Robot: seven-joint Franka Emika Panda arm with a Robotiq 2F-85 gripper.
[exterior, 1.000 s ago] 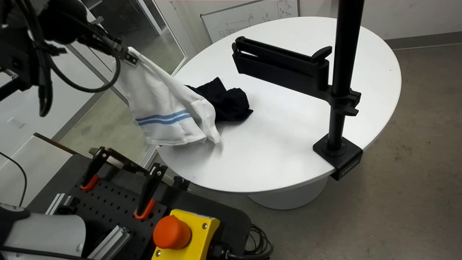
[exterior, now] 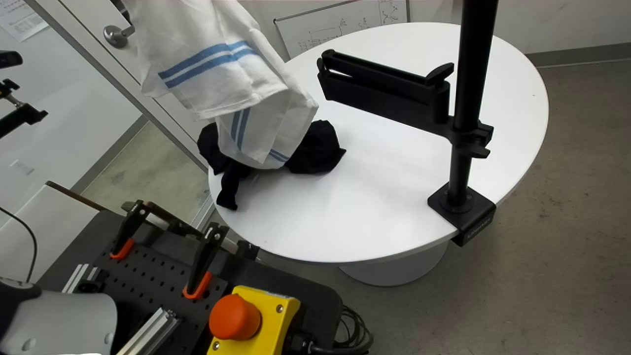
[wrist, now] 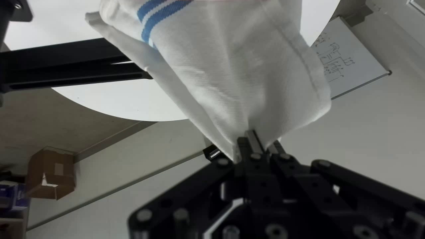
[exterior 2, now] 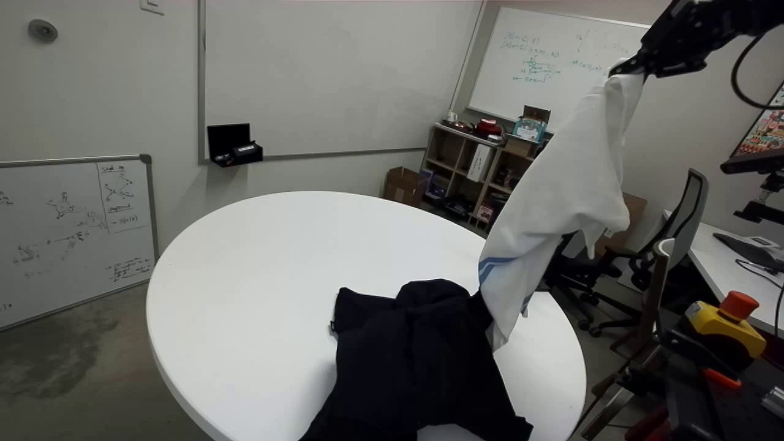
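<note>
A white towel with blue stripes (exterior 2: pixel 562 191) hangs down from my gripper (exterior 2: pixel 630 73), whose fingers are closed on its upper end. In the wrist view the towel (wrist: pixel 239 67) spreads out from between the fingertips of the gripper. Exterior view 1 shows the towel (exterior: pixel 225 65) hanging in front of a dark garment (exterior: pixel 319 148); the gripper is out of that picture. The dark garment (exterior 2: pixel 411 360) lies crumpled on the round white table (exterior 2: pixel 242 294). The towel's lower corner hangs beside the garment, and I cannot tell whether they touch.
A black clamp stand (exterior: pixel 458 201) is fixed to the table edge, its arm (exterior: pixel 384 88) reaching over the tabletop. A yellow box with a red button (exterior: pixel 254 319) sits on the black bench. Much of the tabletop is bare.
The gripper has risen out of exterior view 1, carrying the towel upward with it. More of the dark garment's near side shows below the towel.
</note>
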